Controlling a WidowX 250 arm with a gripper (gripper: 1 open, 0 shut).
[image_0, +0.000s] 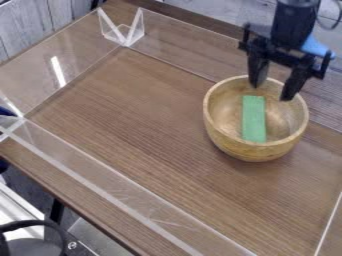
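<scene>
A tan round bowl (225, 139) sits on the right side of the wooden table, with a green rectangular block (253, 118) lying upright-lengthwise inside it. My gripper (287, 78) hangs over the back rim of the bowl, dark and blurred; its fingers point down, apart from each other, and I see nothing between them. The block is not in the gripper.
A clear angular plastic piece (122, 25) stands at the back left. The left and front of the wooden table (120, 150) are clear. A dark cable (30, 228) lies beyond the table's edge at the lower left.
</scene>
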